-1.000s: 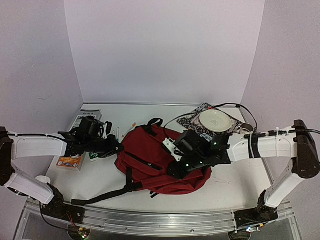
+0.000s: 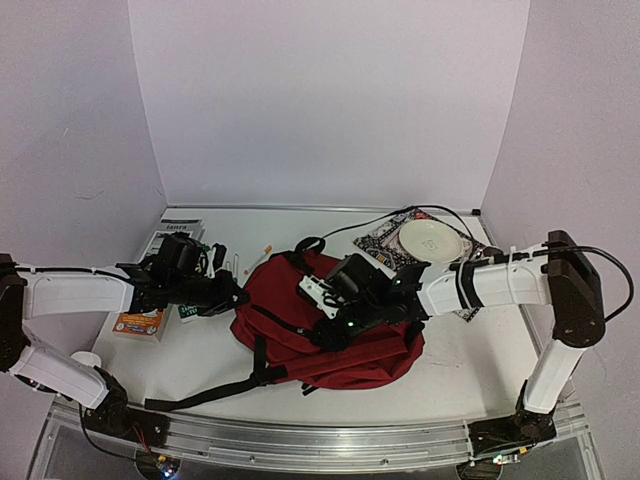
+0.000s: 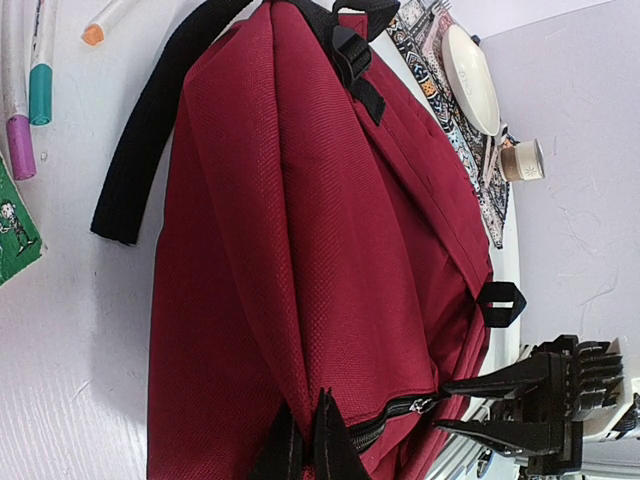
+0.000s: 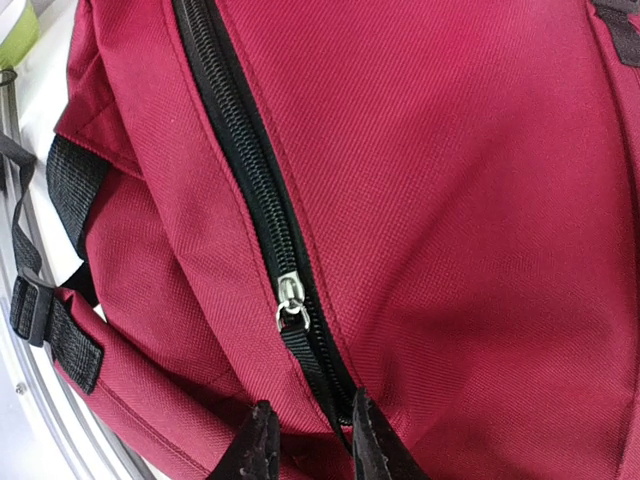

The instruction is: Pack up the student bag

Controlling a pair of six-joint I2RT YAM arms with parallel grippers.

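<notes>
A dark red bag (image 2: 285,290) lies flat at the middle of the table, its black zipper (image 4: 245,150) running across the top face. My left gripper is shut on a raised fold of fabric at the bag's left side. Over the zipper's end, my right gripper stands part open. The black cord of the zipper's metal pull (image 4: 291,292) runs down between its fingers, with a gap left on either side. In the left wrist view, the right fingers (image 3: 505,380) reach apart around the slider.
Books (image 2: 142,325) and markers (image 3: 40,80) lie left of the bag. Behind it to the right, a white plate (image 2: 432,240) rests on a patterned cloth (image 2: 378,245), with a cup (image 3: 523,160) nearby. A black strap (image 2: 205,397) trails toward the front left. Front right tabletop is clear.
The right gripper has moved left along the bag, over the zipper's end. The left arm and the bag have stayed nearly still.
</notes>
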